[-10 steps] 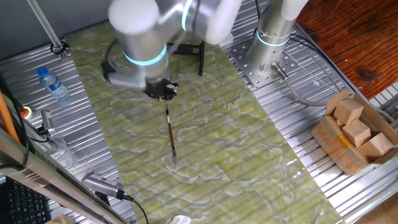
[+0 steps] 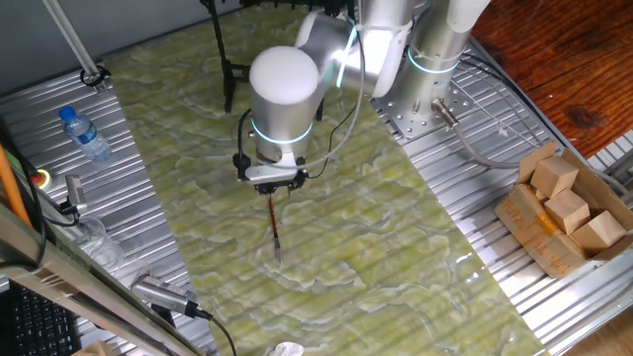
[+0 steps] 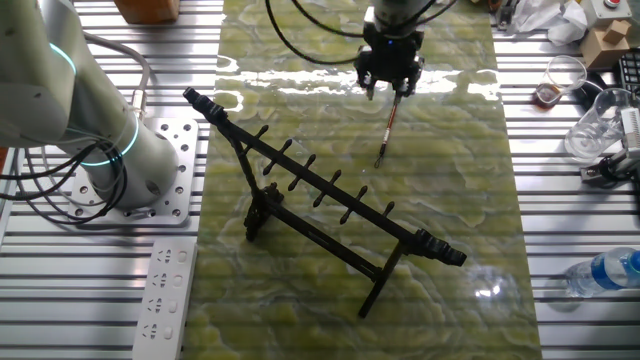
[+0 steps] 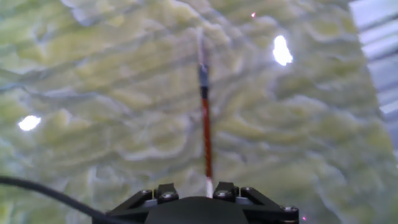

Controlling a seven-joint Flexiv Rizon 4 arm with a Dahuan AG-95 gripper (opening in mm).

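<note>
A thin writing brush (image 2: 274, 220) with a reddish-brown handle and grey tip lies on the green marbled mat (image 2: 396, 287). Above its handle end hangs my gripper (image 2: 283, 188), pointing down. In the wrist view the brush (image 4: 207, 134) runs away from me, its pale handle end showing between the spread fingers, nearer the right one. Nothing is gripped. Exterior view 2 also has the gripper (image 3: 388, 88) parted over the brush (image 3: 387, 132). How high the fingertips are above the mat is hard to judge.
A black pegged rack (image 3: 322, 185) stands on the mat beside the brush. A cardboard box (image 2: 539, 232) of wooden blocks sits right in exterior view 1; a water bottle (image 2: 86, 134) lies left. Mat beyond the brush tip is mostly clear.
In exterior view 1 the arm and gripper have swung to the right and slightly down, stopping over the brush's handle end. The brush has not moved.
</note>
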